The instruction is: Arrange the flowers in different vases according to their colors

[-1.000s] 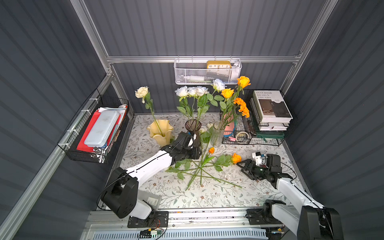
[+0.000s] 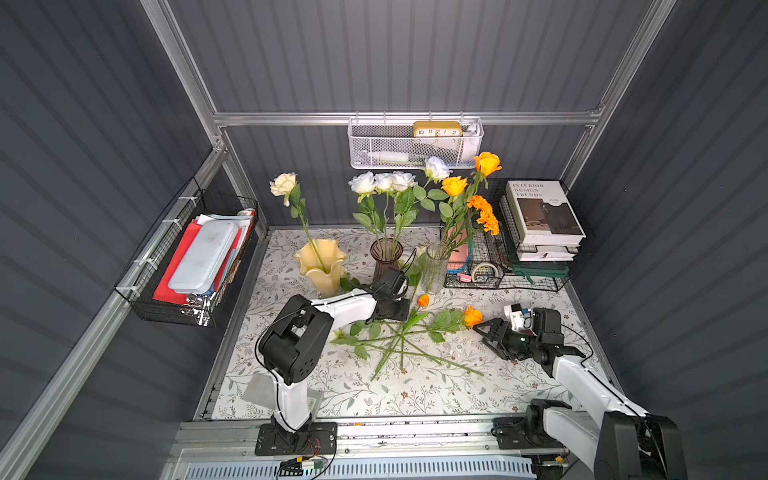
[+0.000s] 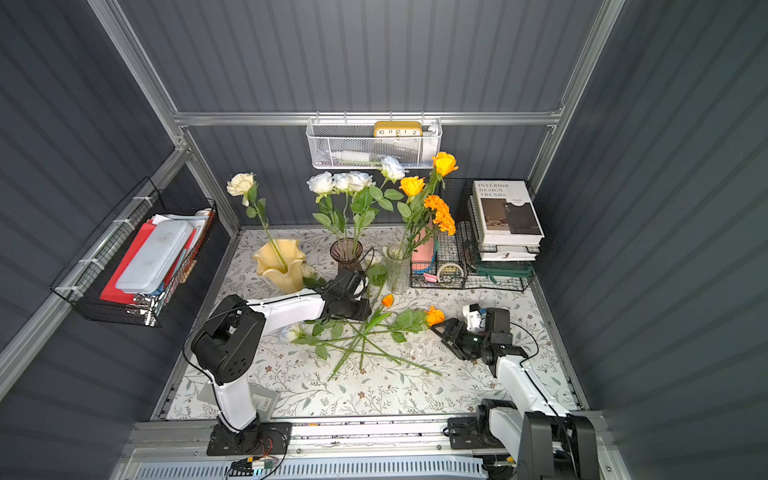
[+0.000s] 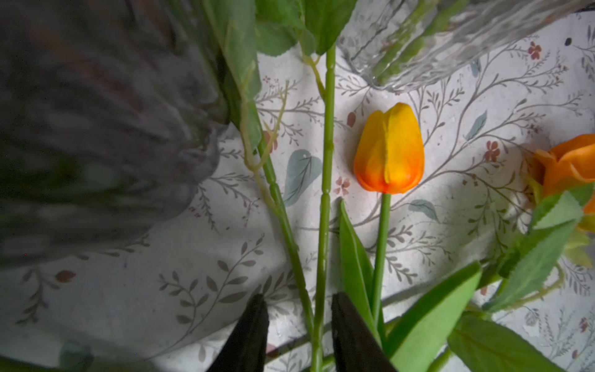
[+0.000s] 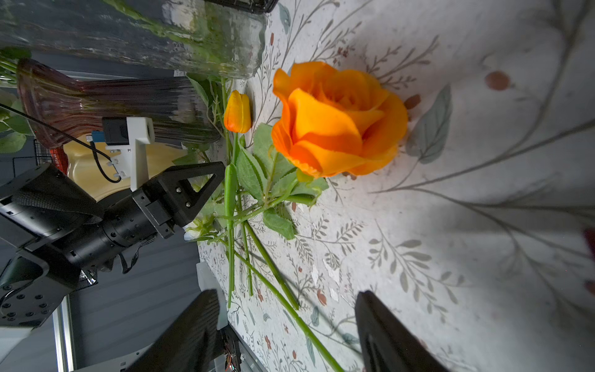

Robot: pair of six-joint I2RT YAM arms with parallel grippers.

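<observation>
My left gripper is part open low over the crossed stems, behind a green stem (image 4: 326,155) that runs between its fingers without being gripped. Right of it lies an orange tulip (image 4: 389,148). In the right wrist view an orange rose (image 5: 341,121) lies in front of my right gripper, whose fingers stand wide apart and empty. Upright at the back are a cream vase (image 2: 321,276) with a cream rose (image 2: 282,185), a brownish vase (image 2: 387,253) with white roses (image 2: 384,182), and a clear vase (image 2: 434,272) with yellow and orange flowers (image 2: 482,209).
Black wire baskets with books (image 2: 545,212) stand at the back right. Another wire basket (image 2: 196,264) hangs on the left wall, and a white mesh basket (image 2: 416,152) on the back wall. The table's front (image 2: 432,396) is clear except for a flat grey object at the left.
The left arm has bent forward and its gripper has shifted slightly right, beside the brownish vase's base. The right arm and the flowers in the vases look practically the same.
</observation>
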